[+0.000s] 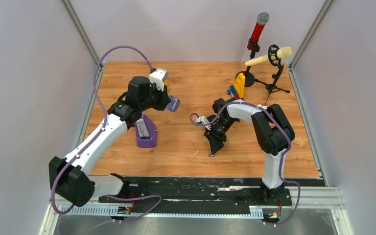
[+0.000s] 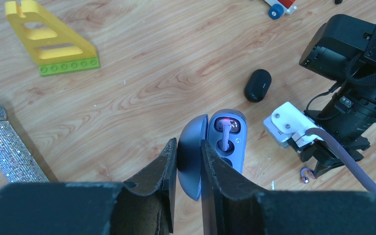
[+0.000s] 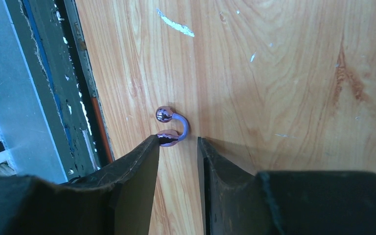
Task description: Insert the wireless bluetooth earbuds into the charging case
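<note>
A purple-blue charging case (image 2: pixel 232 132) stands with its lid open, and my left gripper is shut on that lid (image 2: pixel 192 156). One earbud (image 2: pixel 226 128) sits in the case beside an empty round hollow. The same case (image 1: pixel 173 103) hangs above the table in the top view. A second earbud, a purple clip with two shiny ends (image 3: pixel 180 125), lies on the table. My right gripper is part open just over it. The left finger (image 3: pixel 152 147) overlaps one shiny end in the view, and the gap between the fingers holds nothing.
A black oval object (image 2: pixel 258 85) lies on the table by the right arm. A purple holder (image 1: pixel 147 134) stands at the left. Toys (image 1: pixel 239 87) and stand-mounted microphones (image 1: pixel 258 30) occupy the back right. The table's front edge (image 3: pixel 94 98) is close to the loose earbud.
</note>
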